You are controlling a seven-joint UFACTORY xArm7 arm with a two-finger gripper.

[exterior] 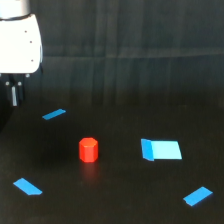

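A red block with an angular outline [88,149] stands alone on the dark table, left of centre. To its right lies a pale blue square [167,150], with a darker blue strip [147,149] along its left edge. My gripper [14,96] hangs below the white arm end [18,45] at the upper left, well apart from the block. Its fingers are small and dark against the background, so whether they stand apart or together is unclear.
Blue tape strips mark the table at the upper left [54,114], lower left [27,187] and lower right [198,196]. A dark curtain [130,60] hangs behind. Bare table surrounds the block.
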